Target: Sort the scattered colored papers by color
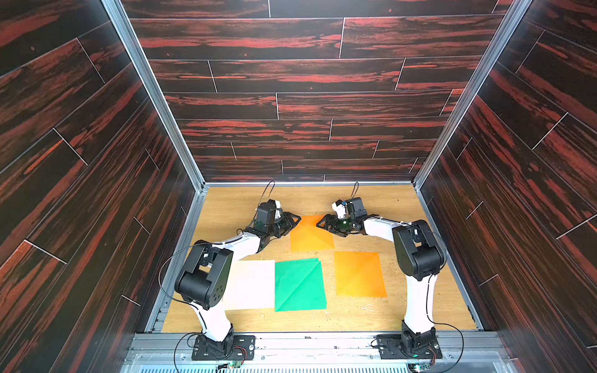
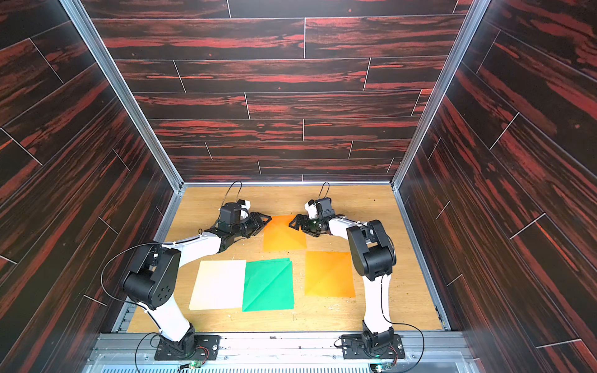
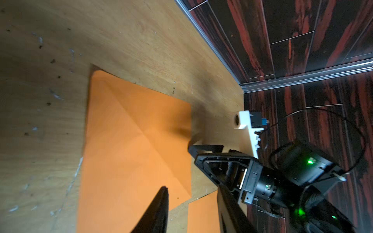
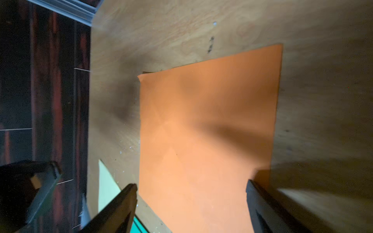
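Observation:
An orange paper (image 1: 311,239) lies nearly flat at the back middle of the table, with a crease showing in the left wrist view. My left gripper is open above its left part, nothing between the fingers. From the right, my right gripper stands open over the same paper, also empty. In front and to the right is a second orange paper (image 1: 360,274). Green paper (image 1: 301,285) lies at the front middle, a second green edge peeking out behind. A white paper (image 2: 217,284) sits left of the green, touching or nearly touching it.
The wooden table (image 1: 348,317) is bare along its front and right. Dark wood-patterned walls (image 1: 304,127) enclose the sides and back. A narrow bare gap separates the back orange paper from the front papers.

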